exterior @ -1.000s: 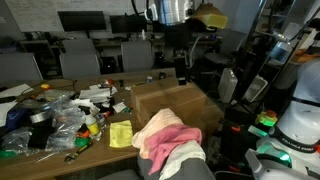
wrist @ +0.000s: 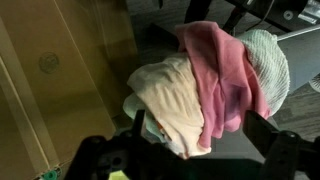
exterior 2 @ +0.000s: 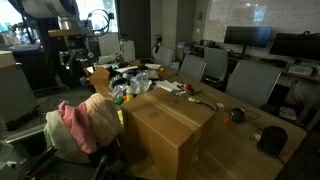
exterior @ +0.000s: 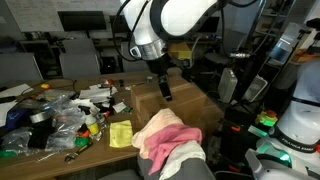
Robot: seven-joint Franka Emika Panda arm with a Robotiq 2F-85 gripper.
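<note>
A heap of cloths lies at the near edge of the table: a peach cloth, a pink cloth and a pale grey-white cloth. Seen from the wrist, the peach cloth is left of the pink cloth, with the whitish cloth on the far right. Above the heap hangs my gripper, pointing down and clear of the fabric. Its dark fingers stand wide apart, open, with nothing held between them.
A brown cardboard box stands right beside the cloths and fills the left of the wrist view. On the table are a yellow cloth, plastic bags and other clutter. Office chairs line the table's far side.
In exterior view 1 the arm has swung left and somewhat lower, bringing the gripper from over the box to above the cloths. The heap and the table items look unmoved.
</note>
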